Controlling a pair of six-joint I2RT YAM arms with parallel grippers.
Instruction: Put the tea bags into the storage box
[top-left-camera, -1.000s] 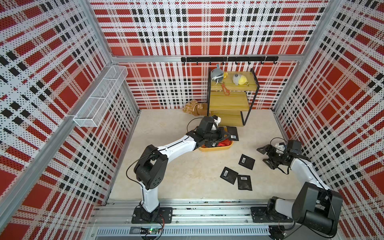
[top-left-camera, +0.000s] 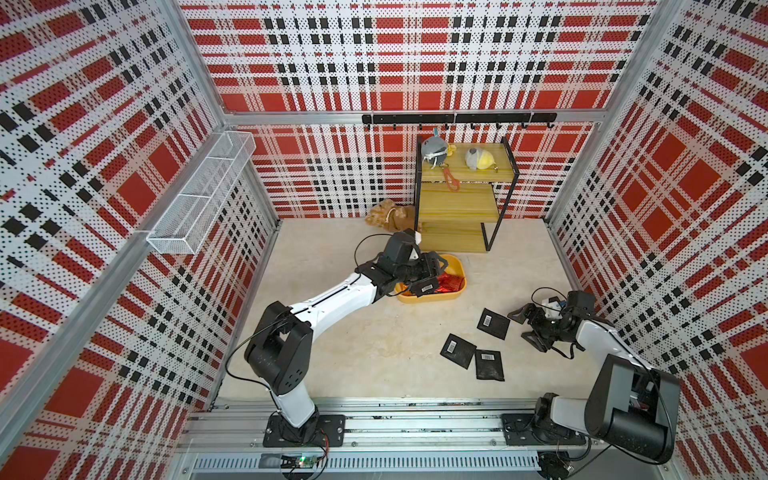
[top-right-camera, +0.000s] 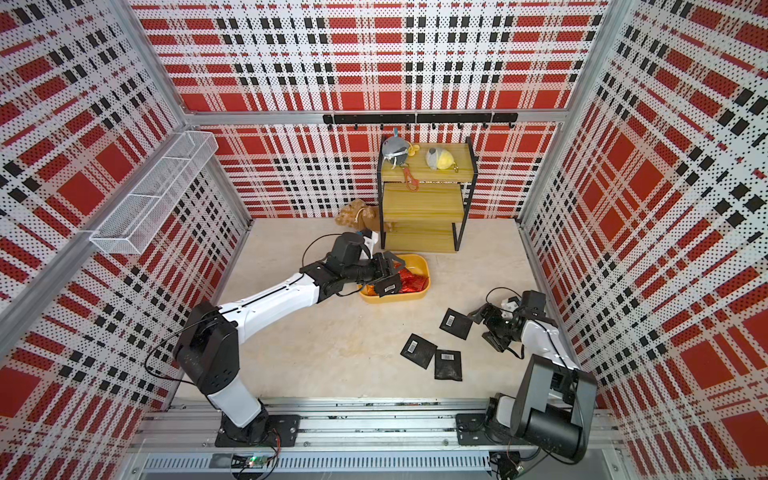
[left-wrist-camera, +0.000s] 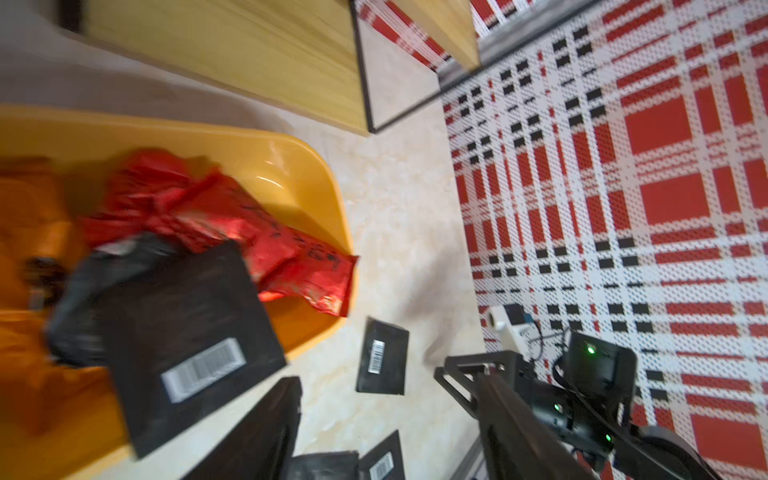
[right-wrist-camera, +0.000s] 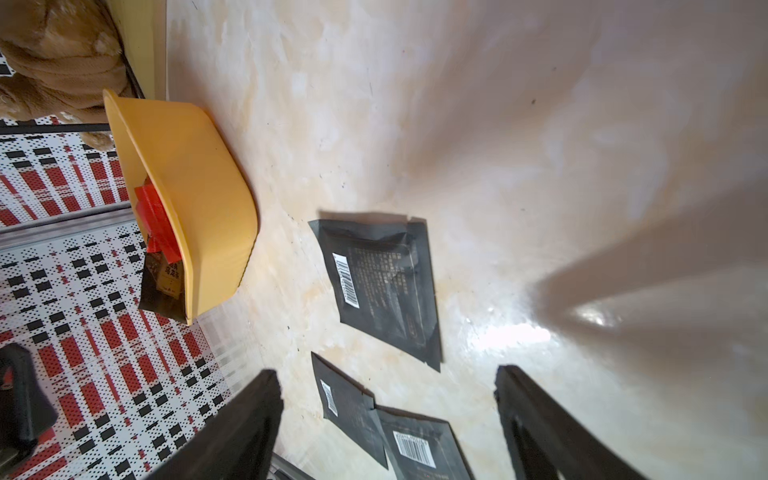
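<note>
The yellow storage box (top-left-camera: 457, 297) stands in front of the shelf, with red packets (left-wrist-camera: 240, 228) inside. A black tea bag (left-wrist-camera: 196, 344) with a white barcode is at the box's front side, tilted, overlapping its front rim. Over the box my left gripper is open, nothing between its fingers. Three black tea bags lie flat on the table: one nearest the right arm (top-left-camera: 493, 323), one at left (top-left-camera: 458, 350) and one at front (top-left-camera: 489, 365). Just right of the nearest bag, my right gripper (top-left-camera: 524, 326) is open and empty.
Behind the box stands a wooden shelf (top-left-camera: 457, 203) with plush toys (top-left-camera: 481, 158) on top. A brown plush (top-left-camera: 385, 214) sits left of the shelf. A wire basket (top-left-camera: 204, 192) hangs on the left wall. The table's left part is otherwise clear.
A black tea bag that stuck out past the box's back right now shows at its front side. My left gripper has shifted over the box. The right gripper has edged leftward, toward the nearest bag.
</note>
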